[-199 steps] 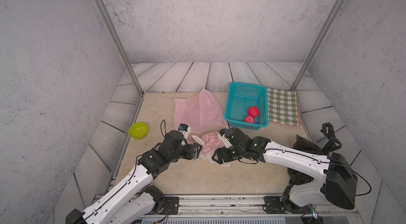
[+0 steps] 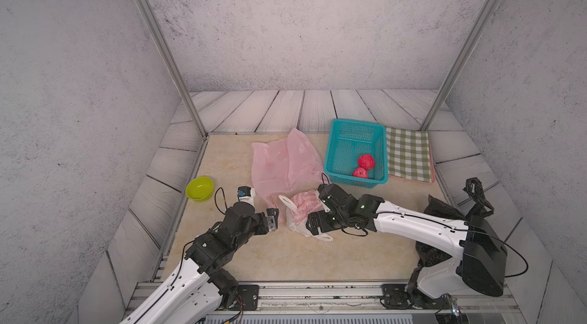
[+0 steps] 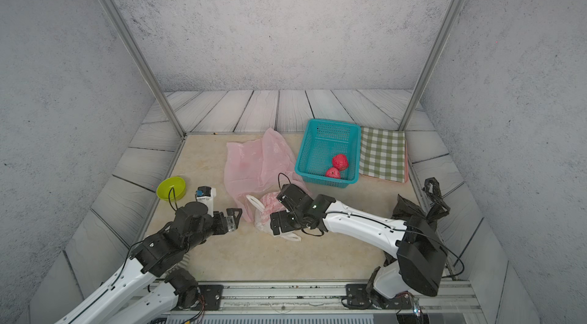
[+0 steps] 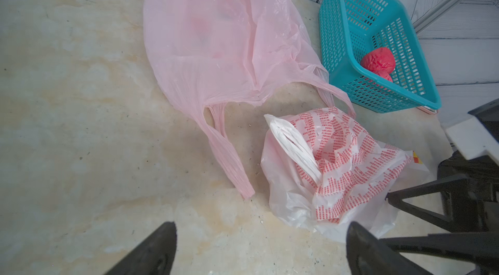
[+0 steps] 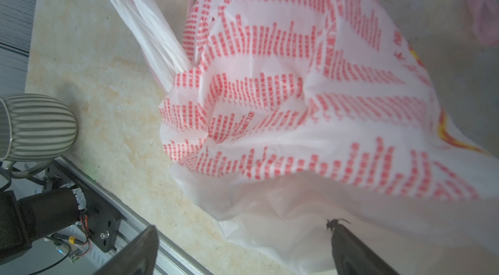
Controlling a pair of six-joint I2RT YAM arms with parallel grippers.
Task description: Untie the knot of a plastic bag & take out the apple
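Note:
A crumpled white plastic bag with red print (image 4: 337, 171) lies at the middle of the table, its white handle strands (image 5: 145, 31) lying to one side; whether a knot remains cannot be told, and no apple shows. Behind it a pink plastic bag (image 4: 218, 41) is spread flat. My left gripper (image 2: 266, 221) is open and empty, to the left of the printed bag. My right gripper (image 3: 282, 222) hangs open low over that bag's right part, with nothing clearly held.
A teal basket (image 2: 336, 152) with two red round items (image 2: 365, 162) stands back right, beside a checked cloth (image 2: 408, 152). A green bowl (image 2: 199, 188) sits at the left edge. The front of the table is clear except for a ribbed cup at the left corner and a black plastic bag at the right.
My left arm has drawn back to the left, away from the printed bag. My right arm moved slightly left.

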